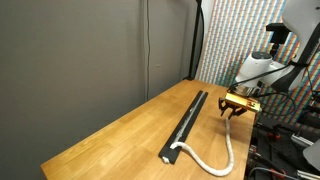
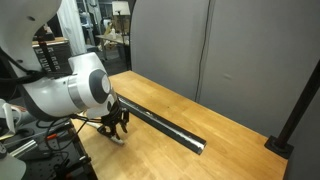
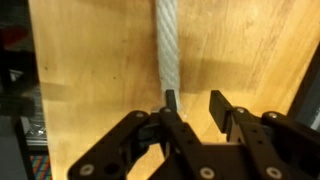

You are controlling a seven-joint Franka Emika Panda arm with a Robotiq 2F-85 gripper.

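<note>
A white rope (image 1: 217,170) lies in a curve on the wooden table. One end rests at the near end of a long black grooved strip (image 1: 188,128); the other reaches back to beneath my gripper (image 1: 227,109). In the wrist view, the rope (image 3: 167,45) runs down to the left fingertip, which hides part of it. My gripper has its fingers apart, with bare wood showing between them. From the other side, my gripper (image 2: 118,130) hangs low over the table, close to the rope (image 2: 117,139).
A grey partition (image 1: 100,70) stands along the table's far side. Dark equipment and cables (image 1: 290,140) crowd the arm's base at the right. The left part of the table (image 1: 110,150) is clear.
</note>
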